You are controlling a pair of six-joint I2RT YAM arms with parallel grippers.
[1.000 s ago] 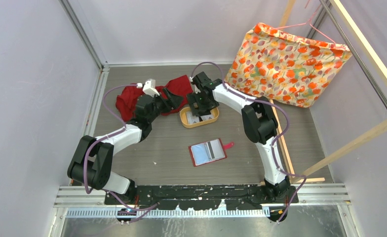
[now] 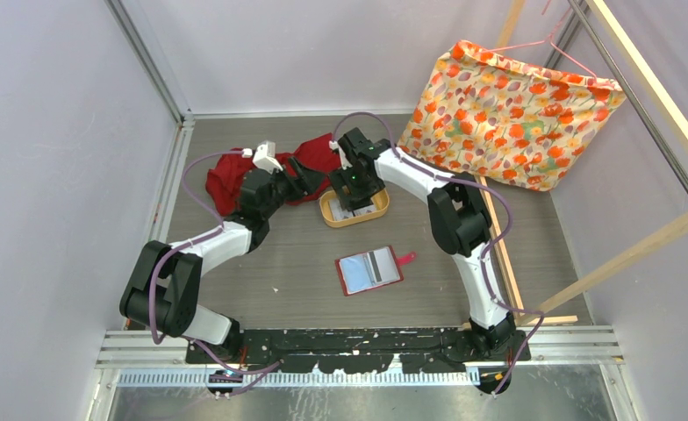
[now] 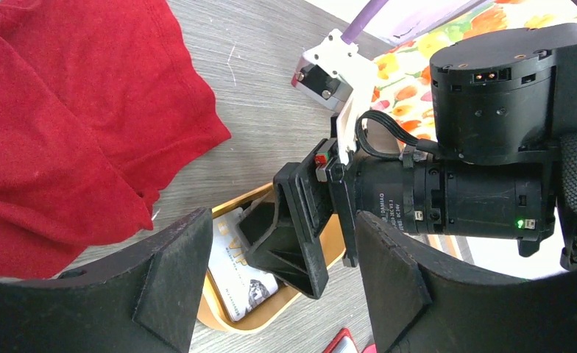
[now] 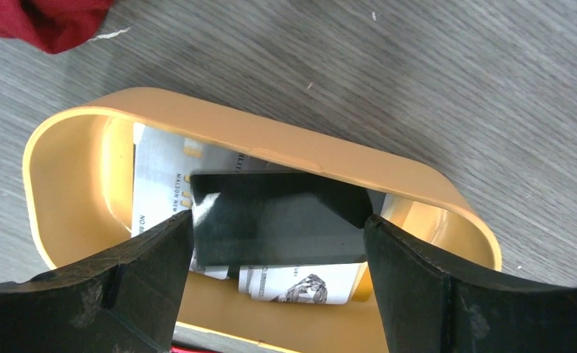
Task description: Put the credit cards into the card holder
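Observation:
A yellow bin [image 2: 332, 219] holds several white printed cards [image 4: 160, 169], seen lying flat in the right wrist view. Above them is a black card [image 4: 282, 220], tilted between the fingertips of my right gripper [image 2: 346, 191], which reaches down into the bin. Those fingertips stand at the black card's two short edges; whether they clamp it I cannot tell. My left gripper [image 2: 310, 178] is open and empty, left of the bin and over the red cloth. The red card holder [image 2: 339, 276] lies open nearer the front, showing a pale blue and a grey side.
Behind the bin and to its left spreads red cloth [image 2: 226, 184]. A floral cloth [image 2: 516, 114] hangs at the back right from a wooden frame [image 2: 498, 237]. Bare table surrounds the card holder.
My right gripper has shifted slightly to the left over the bin. The left arm, the bin and the card holder have stayed in place.

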